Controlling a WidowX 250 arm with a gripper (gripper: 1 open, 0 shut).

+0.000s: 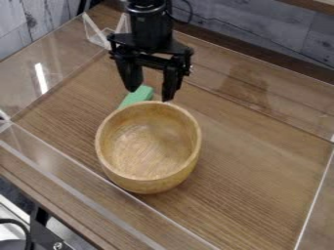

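Note:
A large tan bowl [147,156] rests on the wooden table, a little below centre. Behind it, slightly left, lies a small green object [135,98], uncovered on the table. My black gripper [150,78] hangs above and behind the bowl and the green object, its fingers spread open. I see nothing held between them, though the dark shapes are small to make out.
The wooden tabletop [261,166] is clear to the right and left. A white edge runs along its sides, and black cables lie at the bottom left corner. Something pale and indistinct is at the back left.

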